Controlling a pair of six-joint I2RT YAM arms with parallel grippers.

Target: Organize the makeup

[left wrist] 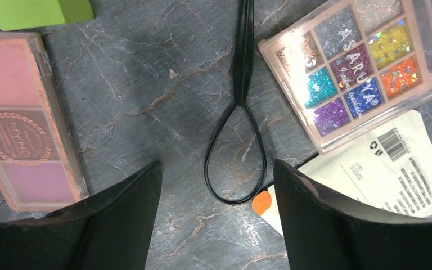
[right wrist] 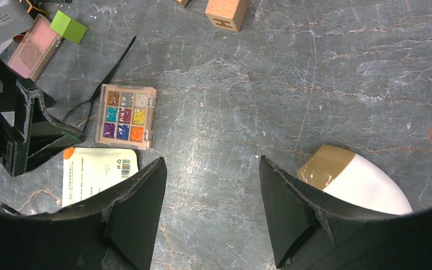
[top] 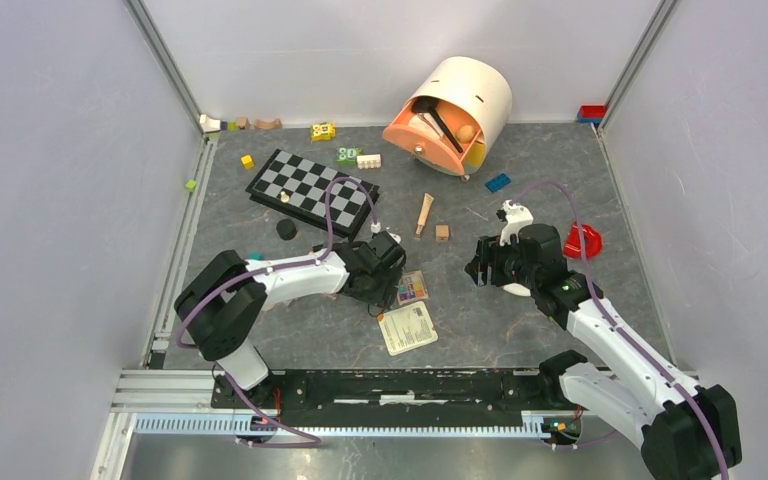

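Observation:
My left gripper is open above the table, over a thin black looped tool (left wrist: 243,73) that lies between its fingers' line of sight. A clear-lidded glitter palette (left wrist: 351,62) with several coloured squares lies to the right, and a pink blush palette (left wrist: 25,124) to the left. In the top view, the orange-fronted makeup case (top: 480,95) stands open at the back, with dark brushes (top: 438,122) inside it. My right gripper stands open and empty near a white and gold item (right wrist: 365,183). A beige tube (top: 424,214) lies mid-table.
A cream card (right wrist: 98,171) lies in front of the glitter palette. A green block (right wrist: 68,27) is beside the blush palette. The chessboard (top: 312,190), a wooden cube (top: 442,233) and a red object (top: 590,241) occupy other spots. Bare table shows between the two arms.

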